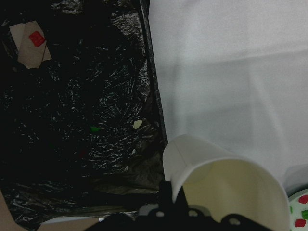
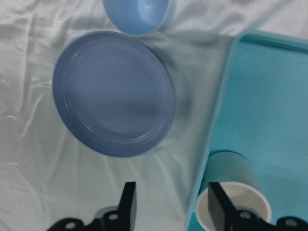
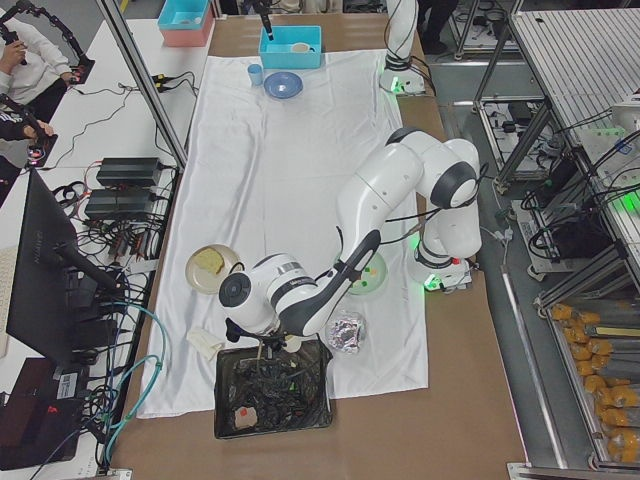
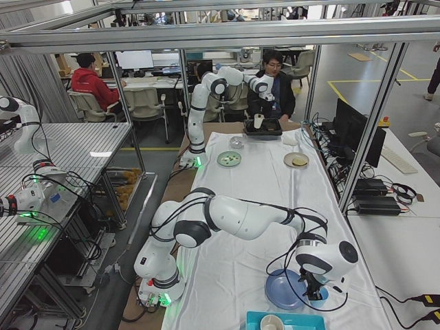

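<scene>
A white cup (image 1: pixel 216 187) is held by my left gripper (image 3: pixel 272 345) over the edge of a black bag-lined bin (image 1: pixel 72 96). The bin holds a torn cardboard piece (image 1: pixel 30 45) and small scraps. At the far end, my right gripper stands open above a blue tray (image 2: pixel 264 96) with a white cup (image 2: pixel 231 171) standing upright in it. Beside the tray are a blue plate (image 2: pixel 113 94) and a blue cup (image 2: pixel 134 12).
Near the left arm lie a beige plate with food (image 3: pixel 200 275), a green plate (image 3: pixel 370 280), crumpled foil (image 3: pixel 346 332) and a cloth (image 3: pixel 205 342). The middle of the white tablecloth is clear.
</scene>
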